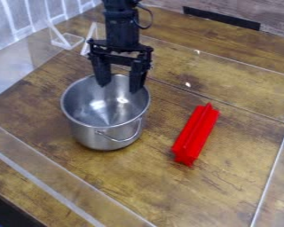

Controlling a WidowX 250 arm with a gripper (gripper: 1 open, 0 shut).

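My black gripper (pixel 121 74) hangs over the back rim of a steel pot (pixel 106 121), open, its two fingers pointing down. The pot stands upright on the wooden table with a wire handle across its front. A red bar-shaped object (pixel 197 133) lies to the right of the pot, apart from it.
The wooden tabletop (pixel 209 195) is clear in front and at the back right. A pale rail runs along the upper left, with some white item beside the arm. Edge strips border the table at right and lower left.
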